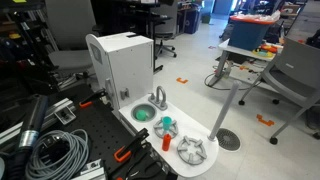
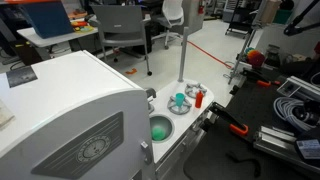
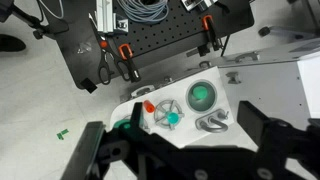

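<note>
The open gripper spreads its black fingers across the bottom of the wrist view, with nothing seen between the tips and the white play-kitchen counter (image 1: 202, 123) below. In the sink (image 3: 203, 104) lies a green object (image 3: 199, 96). A small teal cup (image 3: 172, 117) sits at the nearer stove burner (image 3: 164, 106). Between the two burners stands a red object (image 3: 148, 106), upright in exterior view 2, where the teal cup (image 2: 180, 99) is left of it. Part of the other burner is hidden behind a finger in the wrist view.
A grey faucet (image 3: 212, 122) rises behind the sink, and a white cabinet (image 1: 122, 62) borders it. Orange clamps (image 1: 131, 148) grip the black table's edge beside the counter. Coiled cable (image 1: 58, 155) and scissors (image 3: 104, 68) lie on that table.
</note>
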